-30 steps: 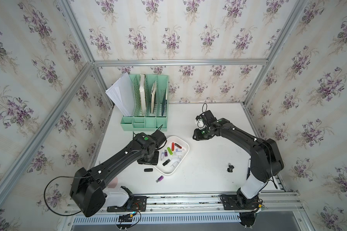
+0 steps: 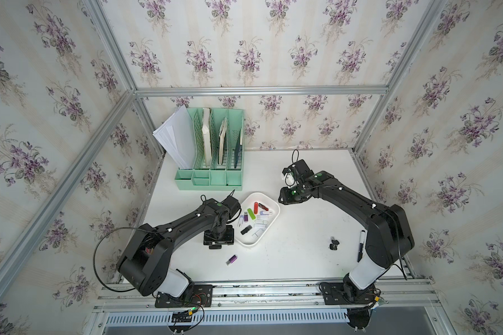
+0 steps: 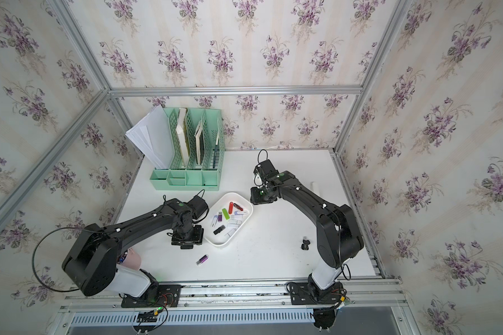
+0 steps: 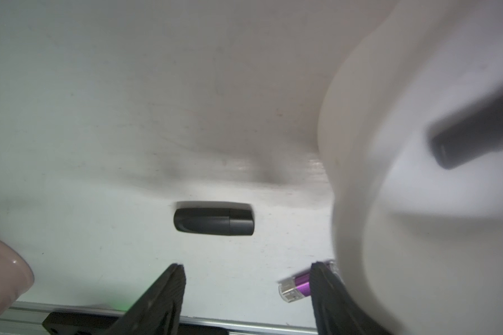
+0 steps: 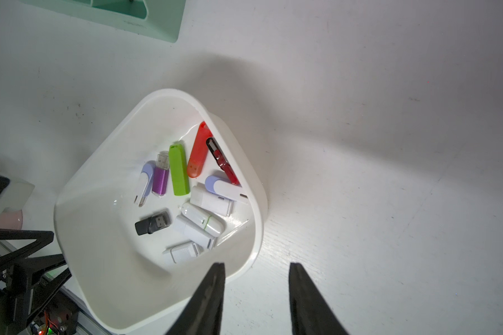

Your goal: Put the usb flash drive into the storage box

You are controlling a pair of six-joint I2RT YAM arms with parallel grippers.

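Note:
A black usb flash drive point(image 4: 213, 221) lies on the white table in the left wrist view, just ahead of my left gripper. The left fingers point(image 4: 167, 290) stand apart with nothing between them, one close to the box wall. To their right, a purple drive point(image 4: 303, 283) is partly covered by a finger and the box. The white storage box point(image 2: 272, 222) holds several drives, among them a green one point(image 5: 178, 169) and a black one point(image 5: 152, 224). My right gripper is open and empty, beside the box's right rim.
Behind the box stands a green organizer point(image 2: 226, 177) with papers and books. A pink cup point(image 3: 130, 259) sits at the left. A small black object point(image 2: 333, 243) and a marker point(image 2: 361, 245) lie on the right, with clear table between.
The left gripper went toward the front. The storage box has shifted slightly right and toward the back. The right arm is nearly still.

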